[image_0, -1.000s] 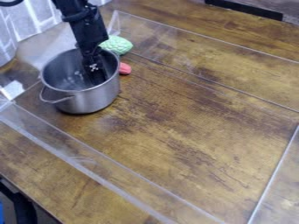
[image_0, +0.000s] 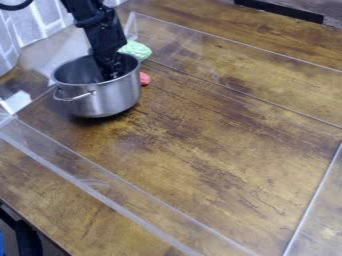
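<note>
A steel pot (image_0: 96, 96) with wire handles is tilted and being lifted off the wooden table at the left. The black gripper (image_0: 110, 66) reaches down from the top left into the pot's mouth; its fingertips are mostly hidden inside, so whether it is open or shut cannot be made out. A pale green crumpled item (image_0: 134, 49) lies behind the pot, and a small red object (image_0: 144, 78) sits just to its right, partly hidden.
The wooden table (image_0: 227, 150) is bare across the middle and right, with clear sheet strips or panels along its sides. A dark slot runs along the back right edge, and white material is at the far left.
The arm and gripper have shifted slightly right within the pot, and the pot appears a little shifted as well. The other objects look unmoved.
</note>
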